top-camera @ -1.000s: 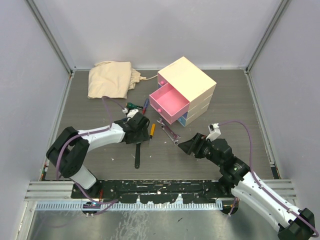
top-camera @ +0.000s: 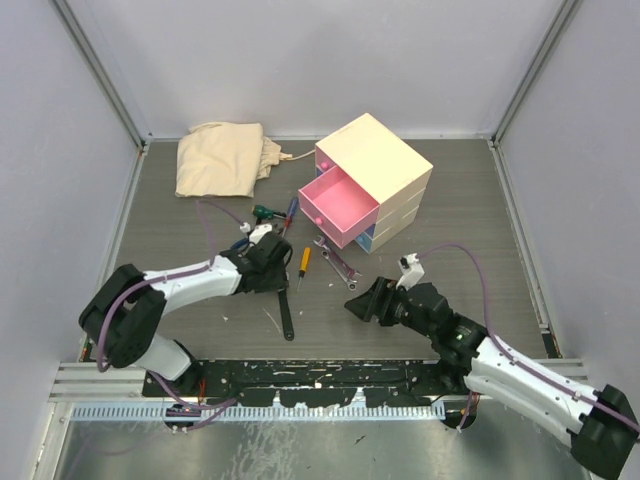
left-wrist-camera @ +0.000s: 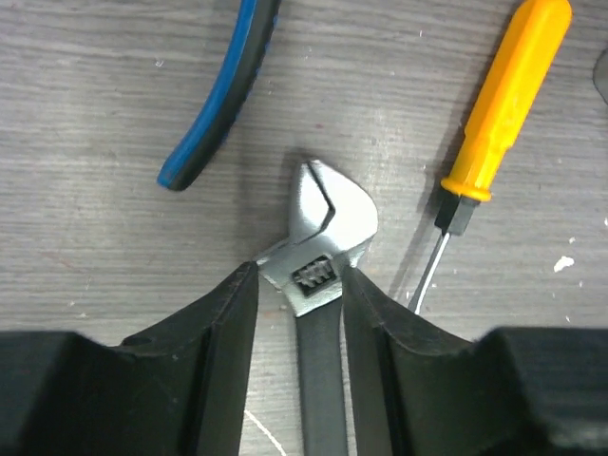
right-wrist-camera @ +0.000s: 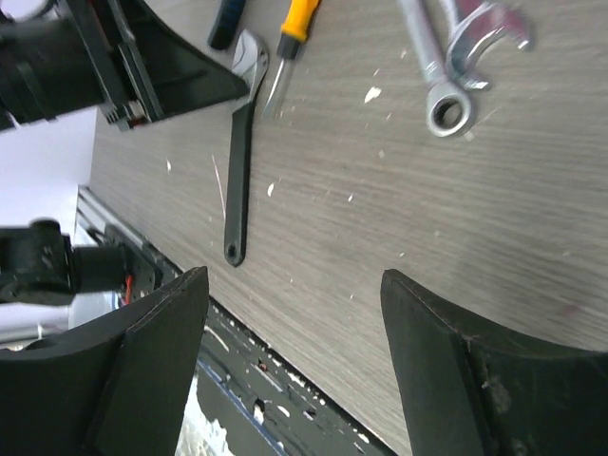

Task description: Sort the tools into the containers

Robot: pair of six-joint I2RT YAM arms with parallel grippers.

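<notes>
An adjustable wrench (left-wrist-camera: 321,380) with a black handle lies on the table, its steel head between or just beneath the fingertips of my left gripper; whether it is gripped is unclear. A yellow screwdriver (left-wrist-camera: 503,95) lies to its right, and a blue-black handle (left-wrist-camera: 223,85) above it. Spanners (right-wrist-camera: 429,66) lie farther right, near the open pink drawer (top-camera: 338,210) of a small cabinet (top-camera: 375,160). A green tool (top-camera: 265,212) and a blue-handled tool (top-camera: 292,208) sit behind the left arm. My right gripper is open and empty over the front of the table.
A folded beige cloth (top-camera: 215,160) lies at the back left, and white walls (top-camera: 560,200) enclose the table. The right side of the table (top-camera: 480,270) is mostly clear.
The left arm has shifted slightly toward the front, and the wrench handle's lower end now lies a little farther right. The right arm has moved slightly down and left.
</notes>
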